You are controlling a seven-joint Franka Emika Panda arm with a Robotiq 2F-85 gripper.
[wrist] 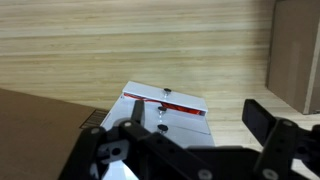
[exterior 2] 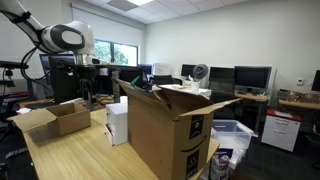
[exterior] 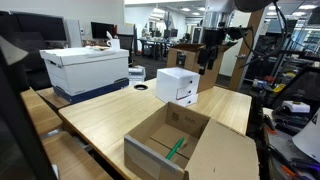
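Observation:
My gripper is open, its fingers spread wide at the left and right of the wrist view, with nothing visibly held. Below it a white object (wrist: pixel 190 133) with a red strip lies partly hidden by the gripper. In exterior view 1 the gripper (exterior: pixel 208 68) hangs above the table, close to a white box (exterior: pixel 180 84) in the image. An open cardboard box (exterior: pixel 165 131) stands at the front with a green stick-like item (exterior: pixel 176 149) inside. The exterior views are too small to show the fingertips clearly.
A large brown carton (exterior 2: pixel 177 140) with raised flaps stands by the white box (exterior 2: pixel 117 123). White storage boxes (exterior: pixel 88 70) sit at the back left, and a small dark ring (exterior: pixel 141 87) lies nearby. Bare wooden tabletop (exterior: pixel 110 116) stretches along the left-middle.

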